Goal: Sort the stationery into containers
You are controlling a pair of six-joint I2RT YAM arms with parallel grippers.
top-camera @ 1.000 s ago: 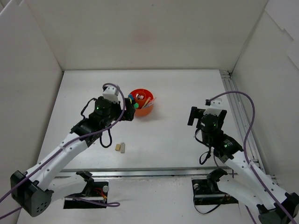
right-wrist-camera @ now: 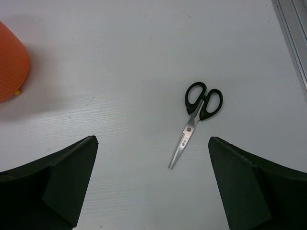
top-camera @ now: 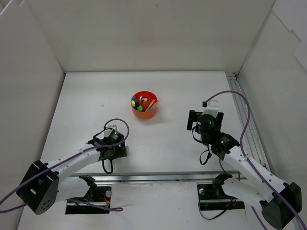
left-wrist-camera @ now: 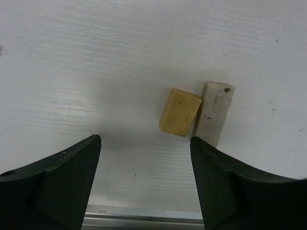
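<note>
Two erasers lie side by side on the white table: a small tan eraser (left-wrist-camera: 180, 113) and a longer grey-white eraser (left-wrist-camera: 214, 112). My left gripper hovers above them with its fingers apart and nothing between; both erasers sit toward its right finger. From above, the left gripper (top-camera: 119, 151) mostly hides them. Black-handled scissors (right-wrist-camera: 195, 115) lie flat under my right gripper, which is open and empty over the table. An orange-red container (top-camera: 144, 115) at the back centre holds several pens and other stationery.
Bare table (top-camera: 165, 143) stretches between the two arms. A metal rail (top-camera: 158, 178) runs along the front edge, another (top-camera: 252, 122) down the right side. Tall pale walls close in the back and sides.
The left gripper came down from beside the orange-red container to over the erasers. My right gripper moved a little left and down in the top view.
</note>
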